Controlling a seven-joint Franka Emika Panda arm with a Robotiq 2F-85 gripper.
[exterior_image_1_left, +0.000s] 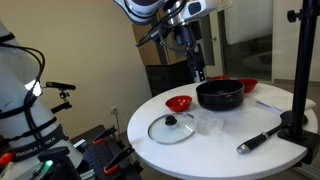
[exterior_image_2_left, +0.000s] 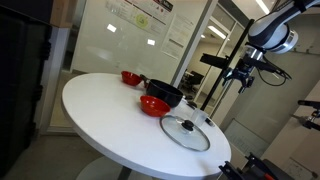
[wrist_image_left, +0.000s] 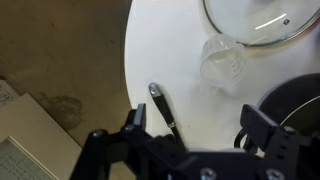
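My gripper (exterior_image_1_left: 199, 73) hangs in the air above the white table, near the black pot (exterior_image_1_left: 220, 94). Its fingers are open, and in the wrist view nothing shows between the fingers. A glass lid with a black knob (exterior_image_1_left: 171, 121) lies flat on the table in front of the pot. Beside the lid stands a clear plastic container (wrist_image_left: 222, 62). A black-handled utensil (exterior_image_1_left: 259, 139) lies toward the right side; part of it is hidden behind the gripper in the wrist view.
A red bowl (exterior_image_1_left: 178, 103) sits left of the pot, and more red ware (exterior_image_2_left: 131, 77) stands farther back. A black post (exterior_image_1_left: 300, 75) rises at the table's right edge. The table's front (exterior_image_1_left: 195, 158) is bare.
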